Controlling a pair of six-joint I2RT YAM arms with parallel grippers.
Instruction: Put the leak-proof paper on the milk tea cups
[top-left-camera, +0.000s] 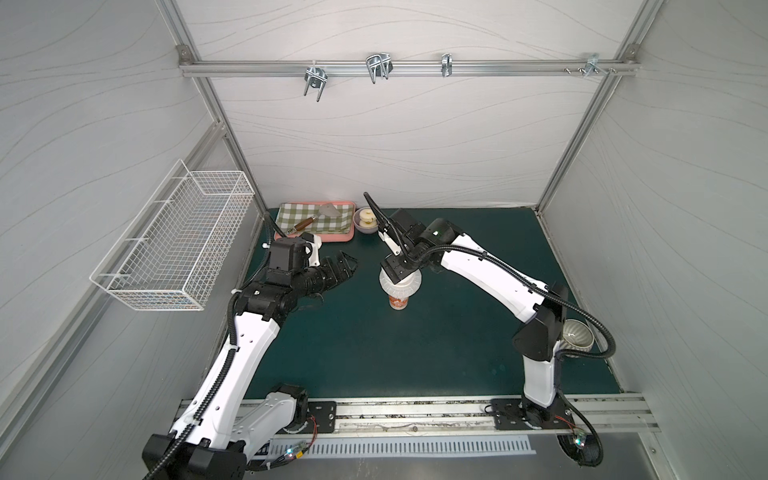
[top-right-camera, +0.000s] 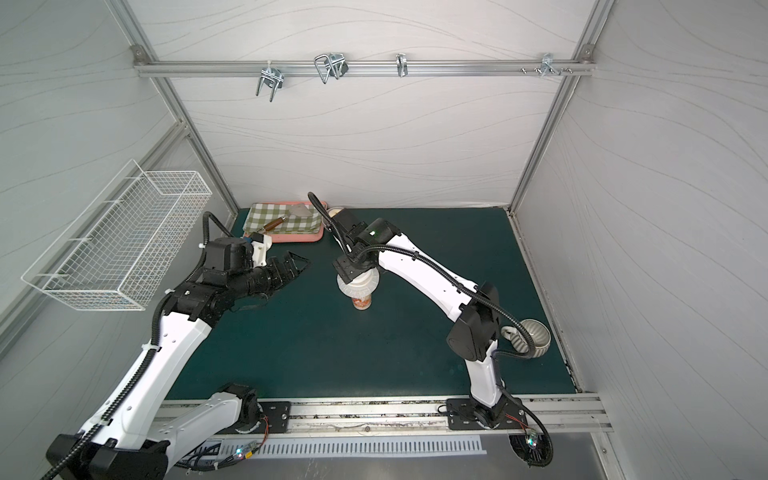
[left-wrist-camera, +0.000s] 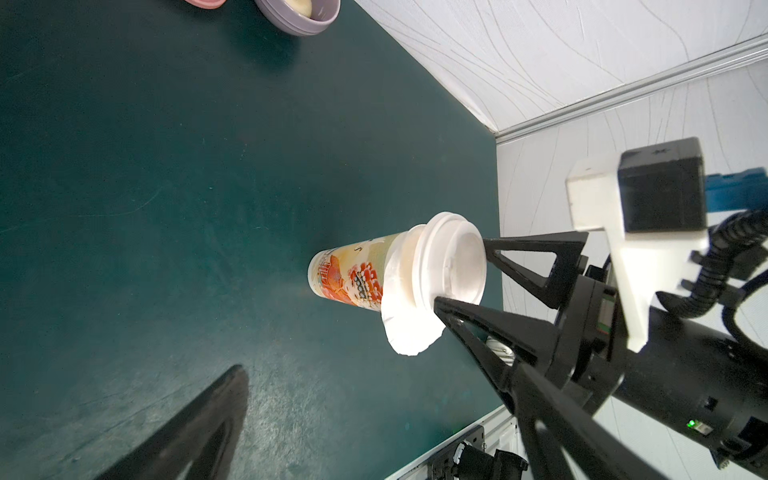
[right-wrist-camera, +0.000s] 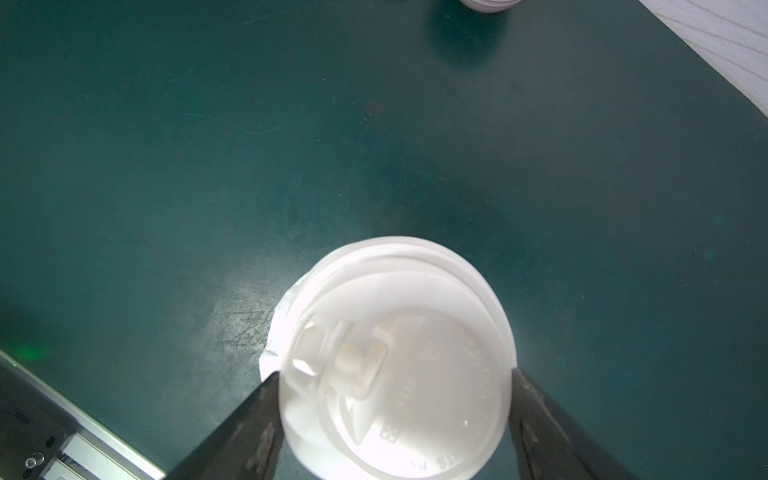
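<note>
The milk tea cup (left-wrist-camera: 352, 272) stands upright mid-table, its printed side showing below a white sheet of leak proof paper (left-wrist-camera: 404, 320) that sticks out under the white lid (left-wrist-camera: 460, 260) at its top. My right gripper is at the lid from above, a finger to either side of it; whether it grips firmly is not clear. My left gripper (top-left-camera: 345, 266) hangs open to the left of the cup, empty, its fingers low in the left wrist view.
A pink tray (top-left-camera: 336, 236) with checked cloth and spatula and a small bowl (top-left-camera: 368, 226) sit at the back left. A ribbed bowl (top-left-camera: 576, 336) lies at the right edge. A wire basket (top-left-camera: 172, 240) hangs on the left. The front-middle table is clear.
</note>
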